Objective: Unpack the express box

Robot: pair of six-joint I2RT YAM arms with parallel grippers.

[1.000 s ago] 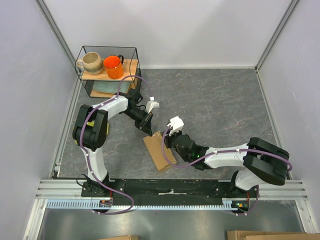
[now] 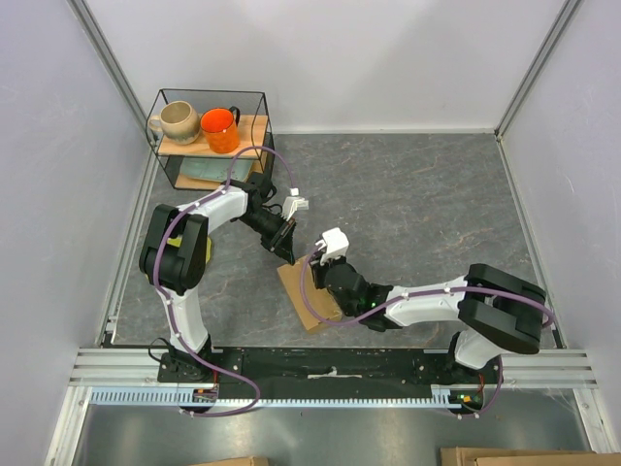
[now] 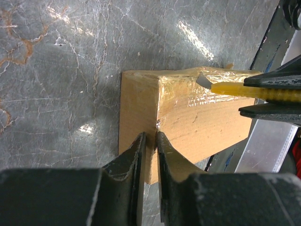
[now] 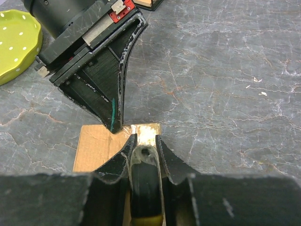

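The brown cardboard box (image 2: pixel 309 299) lies on the grey floor in front of the arms, with shiny tape along one narrow side in the left wrist view. My left gripper is at a corner edge of the box (image 3: pixel 202 125), its fingertips close together on either side of that edge; whether they clamp it I cannot tell. My right gripper is shut on a yellow-handled knife (image 3: pixel 240 89). The knife's grey blade (image 3: pixel 203 81) is at the taped side, and its tip seems to meet the tape. The box's contents are hidden.
A wire rack (image 2: pixel 213 155) at the back left holds a beige mug (image 2: pixel 179 122) and an orange mug (image 2: pixel 220 130). A green dotted dish (image 4: pixel 16 44) lies partly behind the left arm. Floor to the back right is clear.
The left arm and the box have hardly moved.
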